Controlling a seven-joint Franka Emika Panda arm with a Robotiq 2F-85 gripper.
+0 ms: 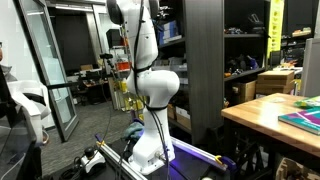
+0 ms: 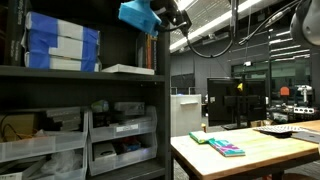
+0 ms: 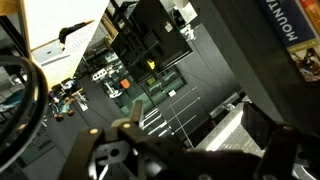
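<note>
My gripper stands open at the bottom of the wrist view, its two dark fingers spread apart with nothing visible between them. In that view, books [image 3: 290,35] with colourful spines, one lettered "MOUNTAIN", are at the upper right beside a dark shelf panel [image 3: 240,50]. The white arm [image 1: 158,95] rises from its base and leaves the top of exterior view 1, so the gripper is out of sight there. A blue-and-white arm section [image 2: 140,14] shows at the top of exterior view 2, near the upright books [image 2: 149,50] on the shelf.
A wooden table [image 1: 270,115] on the right bears a green-and-pink book [image 2: 226,147]. The dark shelving [image 2: 90,73] holds blue-and-white boxes [image 2: 62,40] and clear bins [image 2: 122,152]. Cardboard boxes [image 1: 274,82] sit behind the table. A black cable loop [image 3: 40,100] crosses the wrist view's left side.
</note>
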